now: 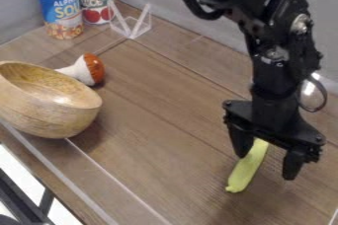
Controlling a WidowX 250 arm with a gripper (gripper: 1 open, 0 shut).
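My black gripper hangs low over the right side of the table, its two fingers apart and open, straddling the upper end of a long pale-green object that lies on the wood. The upper part of that object is partly hidden behind the gripper, and I cannot tell whether the fingers touch it.
A wooden bowl sits at the left, with an orange-and-white object behind it. Two cans and a clear plastic stand stand at the back left. The middle table is clear.
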